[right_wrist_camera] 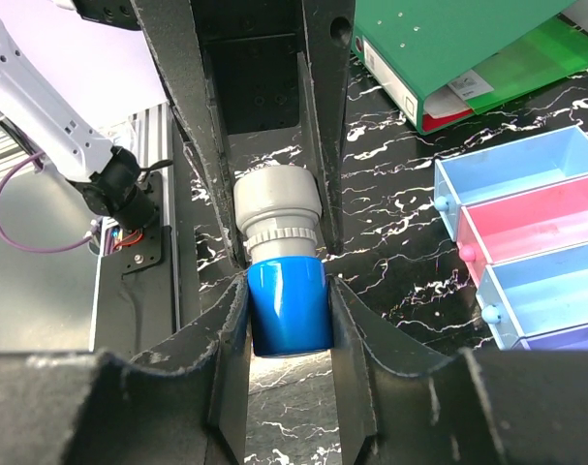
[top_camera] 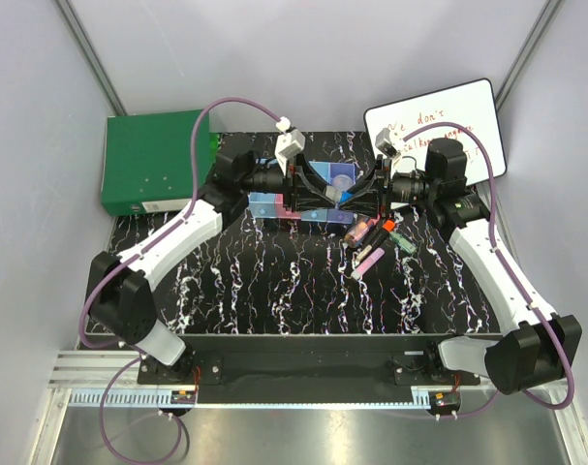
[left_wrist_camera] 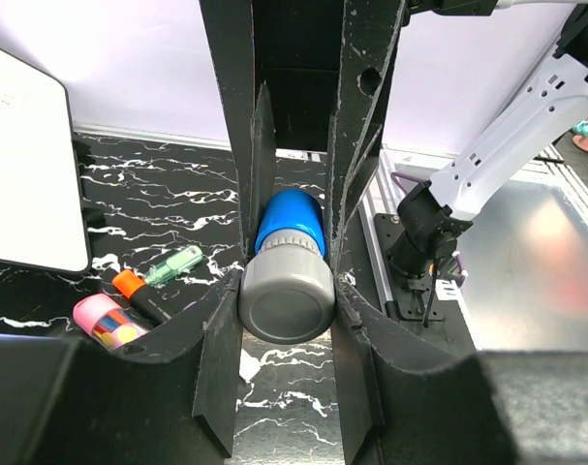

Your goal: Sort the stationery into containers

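A glue stick with a grey body and a blue cap (right_wrist_camera: 290,315) is held level in the air between my two grippers. In the left wrist view its grey base (left_wrist_camera: 287,298) fills the gap of my left gripper, which is shut on it. The fingers of my right gripper stand close along both sides of the cap; whether they press on it I cannot tell. On the table lie a pink highlighter (top_camera: 368,263), a black marker with an orange cap (top_camera: 380,235), a green item (top_camera: 403,242) and a pink sharpener-like item (left_wrist_camera: 105,320).
Behind the arms is a row of blue, pink (right_wrist_camera: 550,215) and purple drawers, partly covered. A green binder (top_camera: 156,160) stands at the back left, a whiteboard (top_camera: 458,126) at the back right. The front-left table is clear.
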